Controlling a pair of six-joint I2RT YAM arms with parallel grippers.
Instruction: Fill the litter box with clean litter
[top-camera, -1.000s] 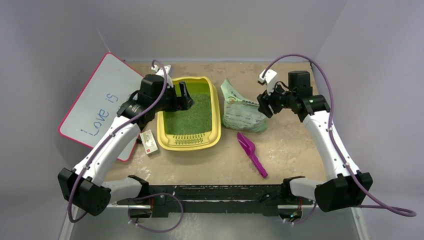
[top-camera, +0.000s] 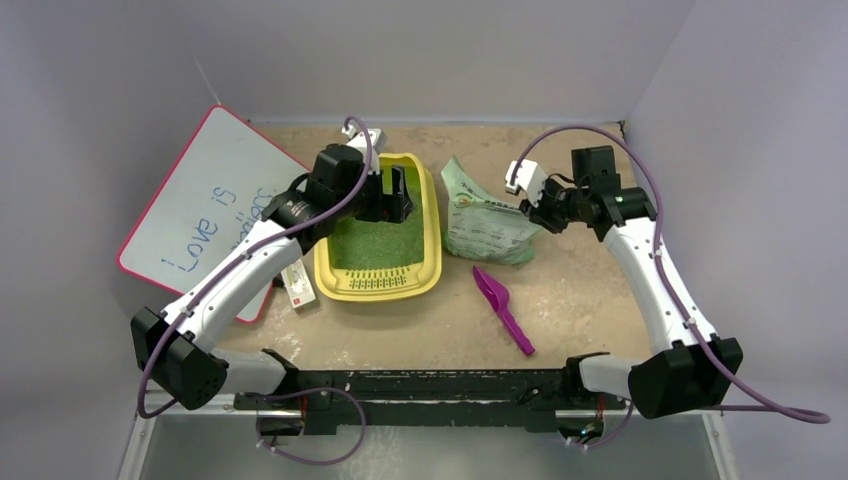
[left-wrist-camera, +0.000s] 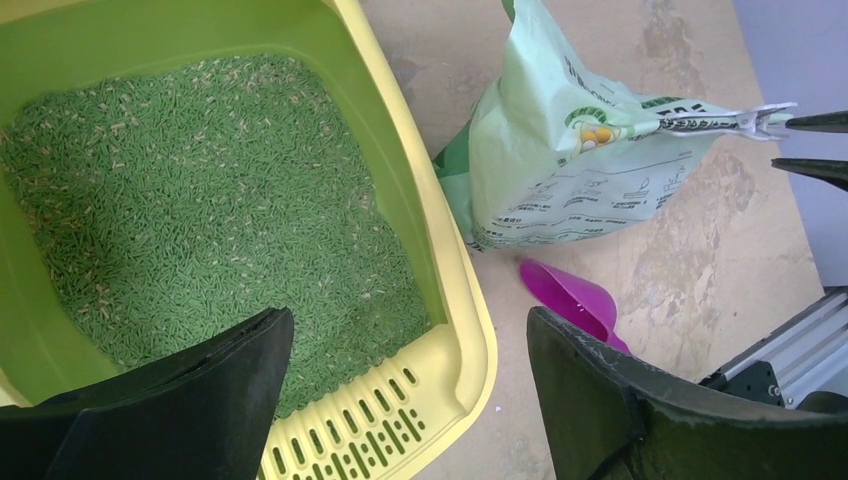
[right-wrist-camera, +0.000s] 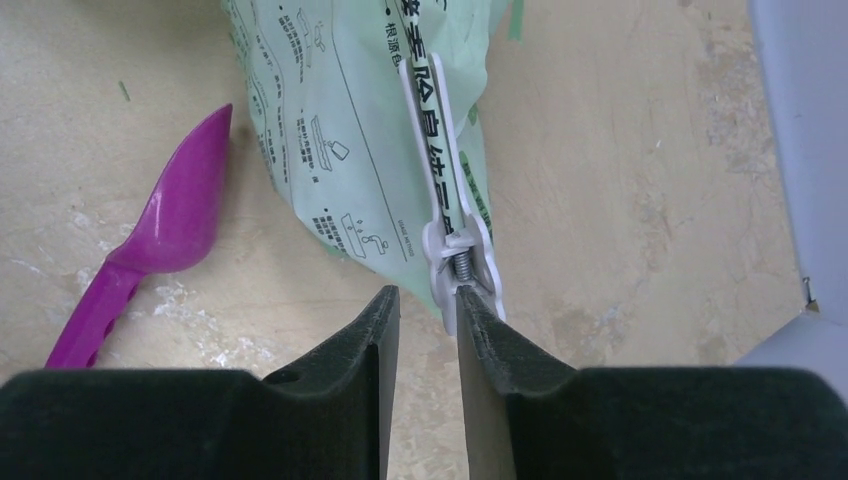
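The yellow-green litter box (top-camera: 432, 215) holds a layer of green pellet litter (left-wrist-camera: 230, 200). To its right stands a pale green litter bag (top-camera: 490, 225), its top edge folded and pinched by a white clip (right-wrist-camera: 462, 250). My left gripper hangs over the box's right part, open and empty. Beside the bag's right end, my right gripper has its fingers a small gap apart, close to the clip's handle end. In the left wrist view the right fingers (left-wrist-camera: 820, 121) show near that end; contact cannot be told.
A purple scoop (top-camera: 502, 305) lies in front of the bag. A whiteboard (top-camera: 205, 210) leans at the left, with a small white box (top-camera: 298, 285) near it. Bare table shows at the front and behind the right arm.
My left gripper has shifted right over the litter box. My right gripper has turned and come slightly lower in the view, its fingers closer together. Bag and box have stayed put.
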